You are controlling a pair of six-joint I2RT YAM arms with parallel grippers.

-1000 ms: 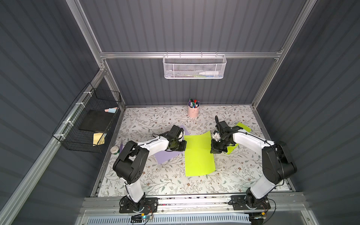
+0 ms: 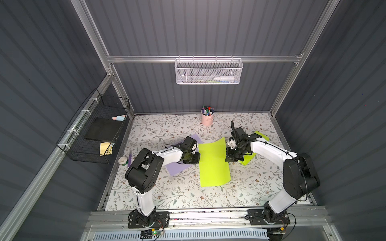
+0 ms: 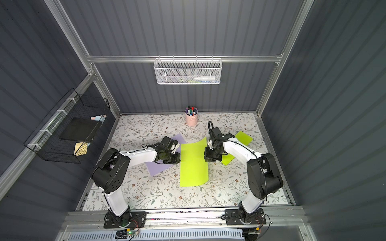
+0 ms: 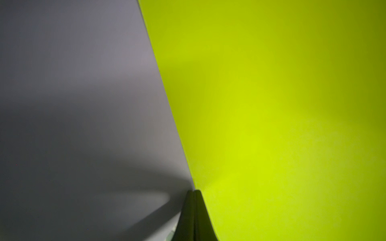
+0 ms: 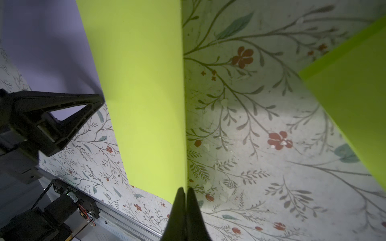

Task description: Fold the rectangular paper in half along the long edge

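Note:
The yellow-green rectangular paper (image 2: pixel 214 168) lies lengthwise at the table's middle, its right side curving up along the long edge. My left gripper is shut, fingertips at the paper's left edge, over the lavender sheet (image 4: pixel 80 120). My right gripper is also shut, at the paper's raised right edge; whether paper lies between its fingers is hard to tell. A second green sheet (image 5: pixel 349 112) lies to the right, partly under my right arm in the top views.
A pink pen cup (image 2: pixel 207 119) stands behind the paper. A white mesh basket (image 2: pixel 208 72) hangs on the back wall, a black wire basket (image 2: pixel 76 150) on the left. The table's front strip is clear.
My right gripper has moved slightly toward the back, and the yellow-green paper has shifted a little the same way. The left arm has shifted slightly.

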